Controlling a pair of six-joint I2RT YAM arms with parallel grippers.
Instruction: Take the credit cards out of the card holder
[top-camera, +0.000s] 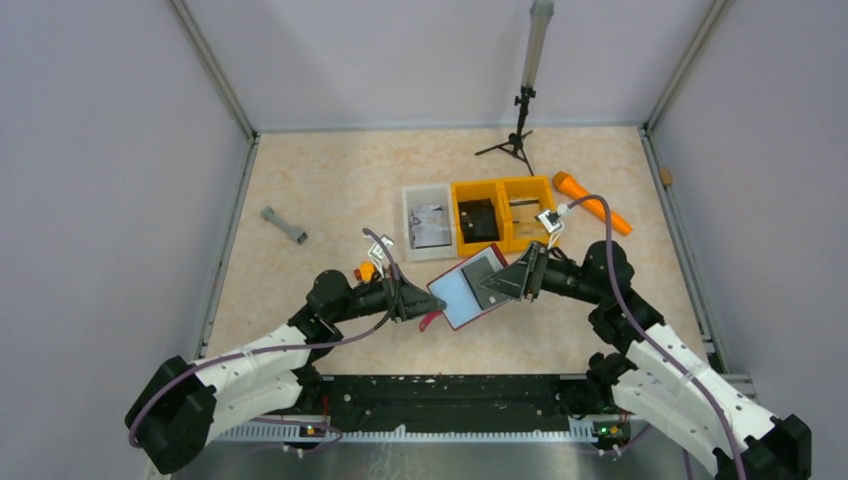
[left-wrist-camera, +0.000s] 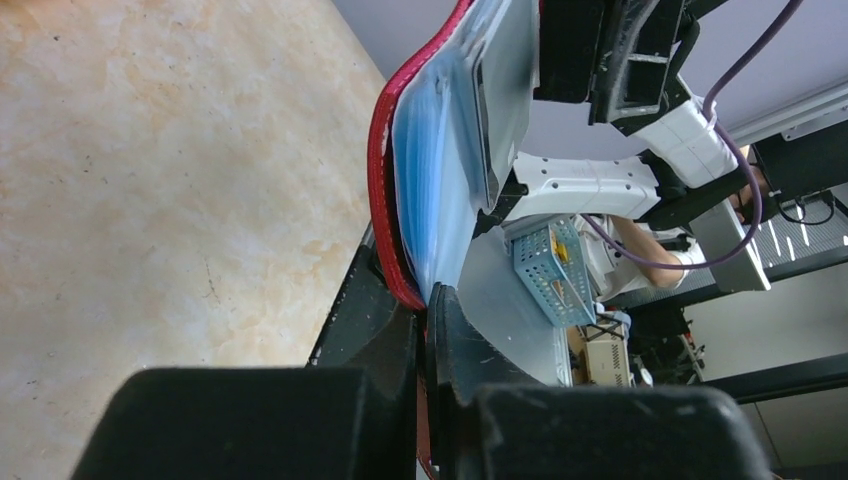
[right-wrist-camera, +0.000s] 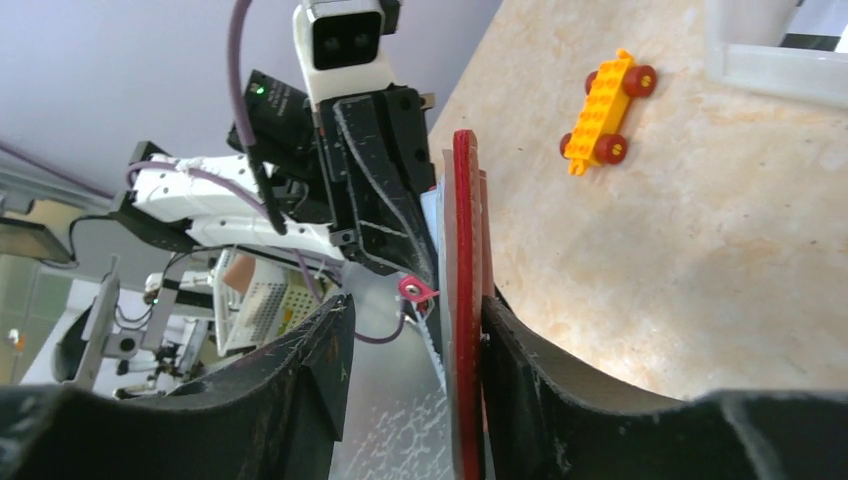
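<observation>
An open red card holder with blue sleeves and a grey card is held up between my grippers. In the left wrist view its red edge stands upright, and my left gripper is shut on its lower end. My right gripper is at the holder's right side; in the right wrist view its fingers stand apart, with the holder's red edge against one of them. I cannot tell whether it touches both sides.
A white bin and yellow bins stand behind the holder. A yellow toy car lies near them, an orange microphone at right, a grey object at left, and a tripod at back.
</observation>
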